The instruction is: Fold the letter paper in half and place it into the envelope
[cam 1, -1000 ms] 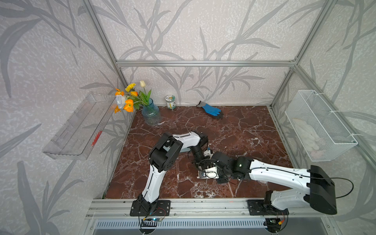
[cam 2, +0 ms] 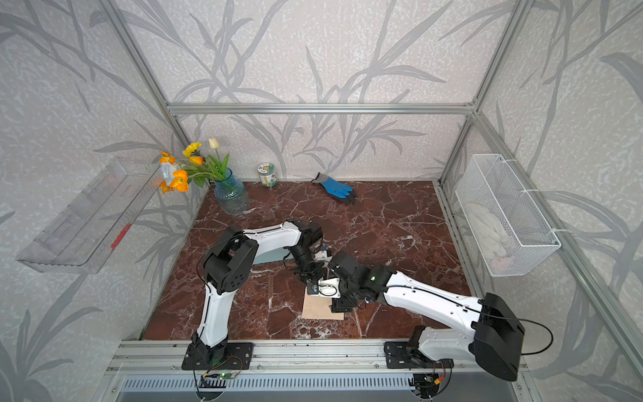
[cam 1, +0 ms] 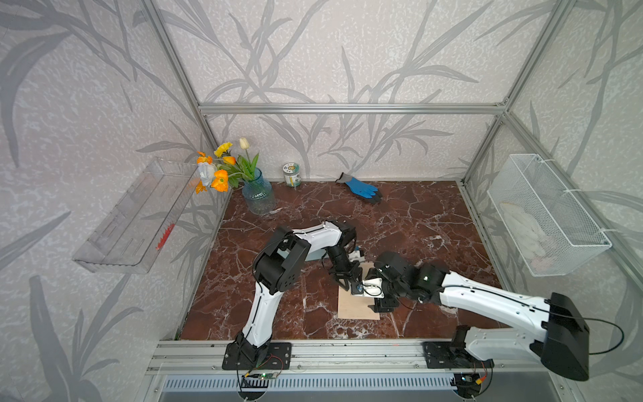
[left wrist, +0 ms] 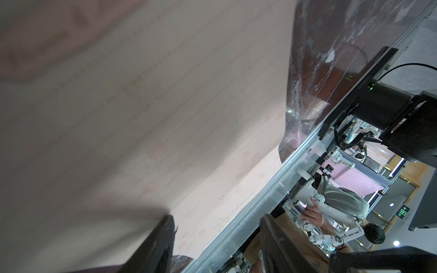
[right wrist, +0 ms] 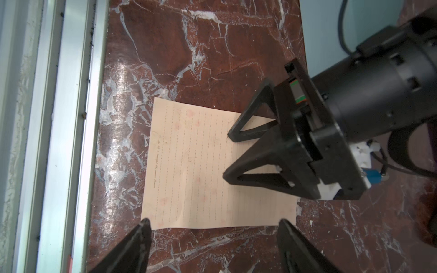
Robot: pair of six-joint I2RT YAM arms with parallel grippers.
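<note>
Lined letter paper [right wrist: 191,168] [cam 1: 356,308] lies flat on the marble table near its front edge. My left gripper hangs over the paper with its fingers part open, nothing visible held; its wrist view [left wrist: 217,227] is filled mostly by the paper beneath. My right gripper stands open above the paper, with nothing seen between its fingertips. A pale blue sheet, likely the envelope [right wrist: 327,31] [cam 2: 268,256], lies under the left arm, partly hidden.
A vase of flowers [cam 1: 258,194], a tin [cam 1: 291,174] and a blue glove [cam 1: 361,189] stand or lie at the back. Baskets [cam 1: 539,221] hang on both side walls. The back right of the table is clear.
Over the last second my right arm shifted rightward. More of the paper shows now than about a second ago. The left arm moved slightly.
</note>
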